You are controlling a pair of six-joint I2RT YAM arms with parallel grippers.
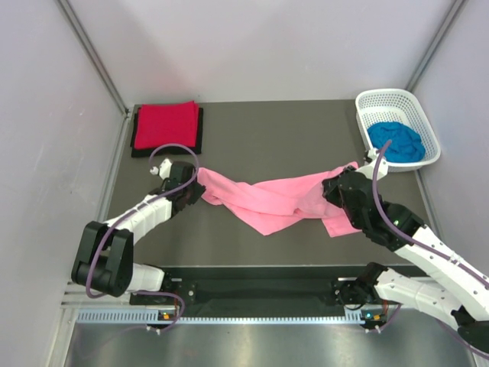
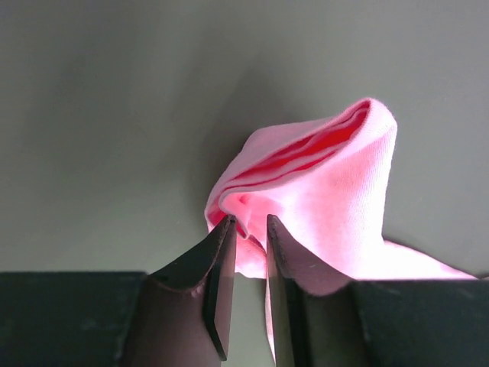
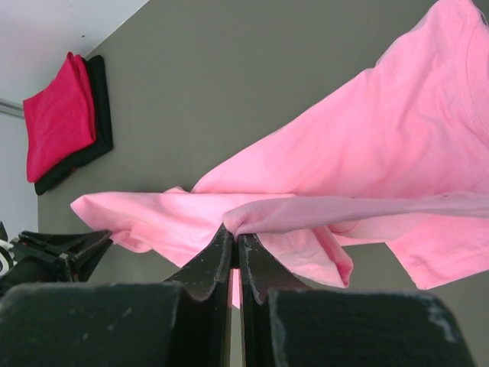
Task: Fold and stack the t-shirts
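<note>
A pink t-shirt (image 1: pixel 263 202) lies crumpled and stretched sideways across the middle of the table. At its left end my left gripper (image 1: pixel 201 191) stands partly open; in the left wrist view a gap shows between its fingers, with a folded, layered pink edge right at the tips. My right gripper is shut on a raised ridge of the pink t-shirt, which runs off to the right from the fingertips. From above, the right arm covers part of the shirt's right end.
A folded red t-shirt (image 1: pixel 166 126) lies on a black one (image 1: pixel 145 151) at the back left. At the back right stands a white basket (image 1: pixel 368 103) with blue cloth (image 1: pixel 397 141) inside. Bare table (image 1: pixel 275 138) shows behind the pink shirt.
</note>
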